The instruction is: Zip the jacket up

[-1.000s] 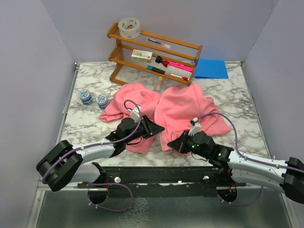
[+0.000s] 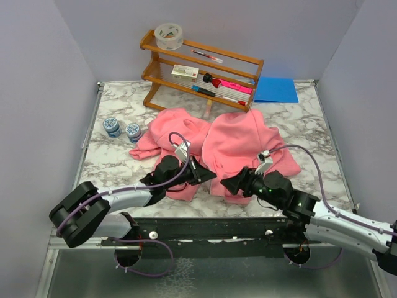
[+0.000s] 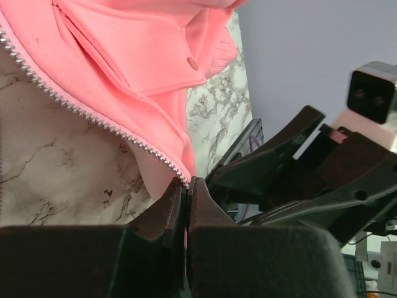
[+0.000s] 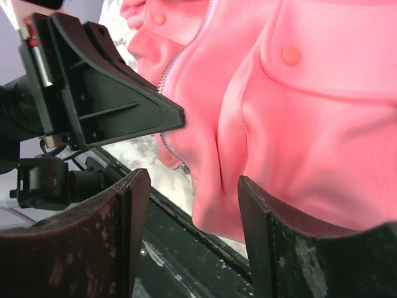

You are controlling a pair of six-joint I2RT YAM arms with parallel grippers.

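The pink jacket [image 2: 239,136] lies spread on the marble table, its front parted. In the left wrist view a zip edge [image 3: 99,118] runs down to my left gripper, which is shut at that edge; anything thin between its tips is hard to see. My right gripper stands part open over the jacket's lower right front, with pink fabric beyond its fingers and none visibly held. The right wrist view also shows the left gripper's black finger [image 4: 130,112] beside the zip [image 4: 170,65].
A wooden rack [image 2: 192,59] with stationery stands at the back. Two blue-patterned cans [image 2: 111,127] sit at the left, and a blue folder [image 2: 276,90] lies back right. Bare table shows along both sides.
My right gripper has moved right and opened wider. The left one has shifted slightly right and down since about a second ago.
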